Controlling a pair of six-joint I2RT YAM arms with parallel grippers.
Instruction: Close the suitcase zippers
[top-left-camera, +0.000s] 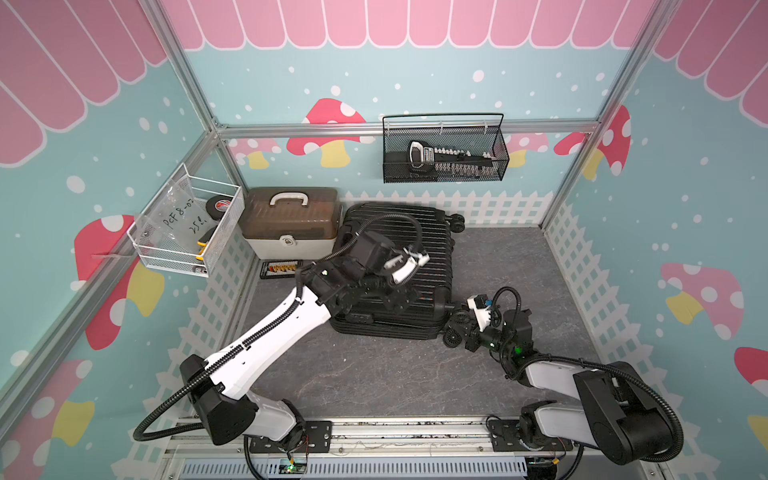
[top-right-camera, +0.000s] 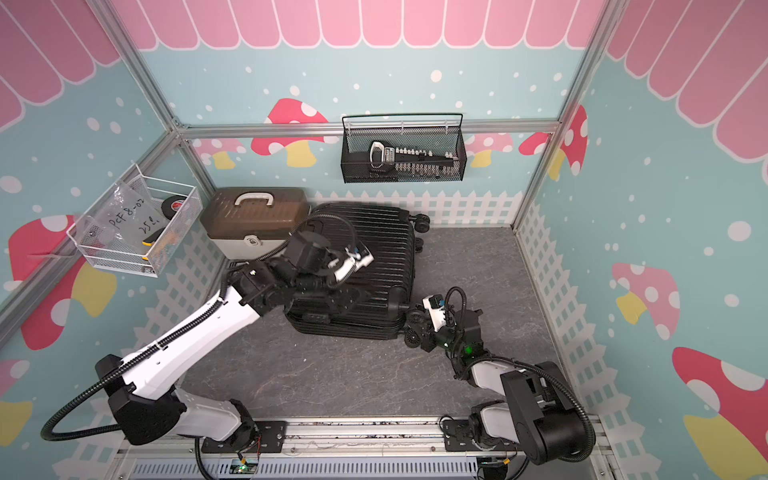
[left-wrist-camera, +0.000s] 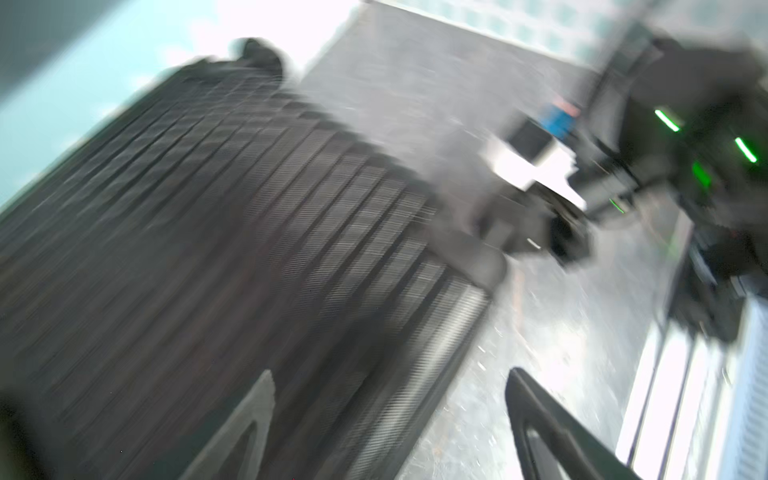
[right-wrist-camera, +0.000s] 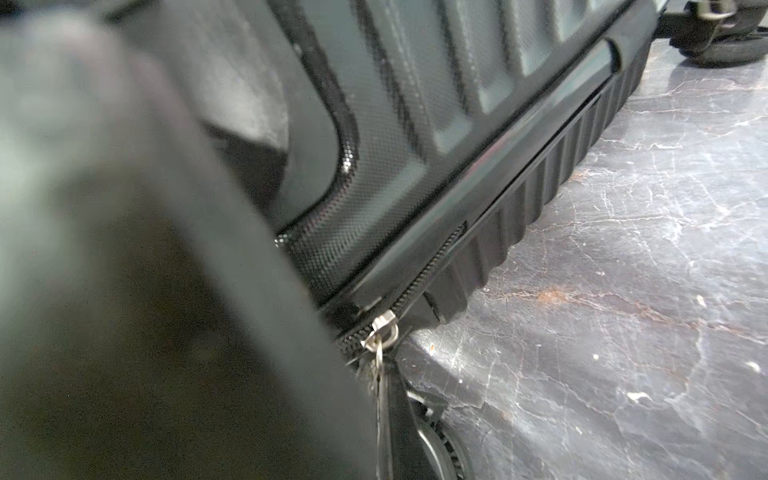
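Observation:
The black ribbed suitcase (top-left-camera: 396, 240) lies flat on the floor. In the right wrist view, its zipper (right-wrist-camera: 432, 268) runs along the side edge to a silver slider (right-wrist-camera: 384, 326) near the corner. My right gripper is shut at that corner; the slider's metal pull runs into its tips, though a large blurred dark shape hides much of the grip. Motion-blurred over the suitcase's front half, my left gripper is open and empty, its fingers (left-wrist-camera: 248, 424) standing wide apart.
Suitcase wheels (top-left-camera: 453, 337) stick out beside my right gripper. A brown-lidded toolbox (top-left-camera: 289, 216) stands left of the suitcase. One black wire basket (top-left-camera: 444, 172) hangs on the back wall, a white one (top-left-camera: 172, 260) at left. The floor (top-left-camera: 384, 376) in front is clear.

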